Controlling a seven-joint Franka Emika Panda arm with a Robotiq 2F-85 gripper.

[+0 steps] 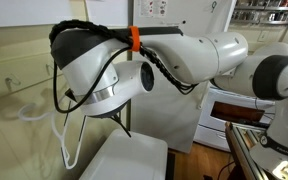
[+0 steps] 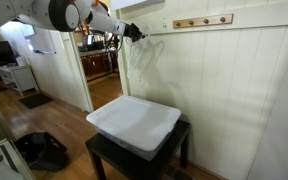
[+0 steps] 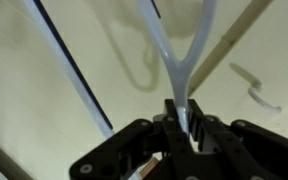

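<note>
A white hanger-like loop of thin tubing rises from between the black fingers in the wrist view. My gripper is shut on its narrow stem. In exterior view 1 the white hanger hangs close to the cream wall, left of the arm; the fingertips are mostly hidden there. Exterior view 2 has the gripper high beside the wall, left of a wooden peg rail. A pale hook sticks out from the wall in the wrist view, apart from the hanger.
Below stands a large white-lidded bin on a black table. A black bag lies on the wooden floor. White cabinets and drawers are behind the arm. The wall panel right of the bin is bare.
</note>
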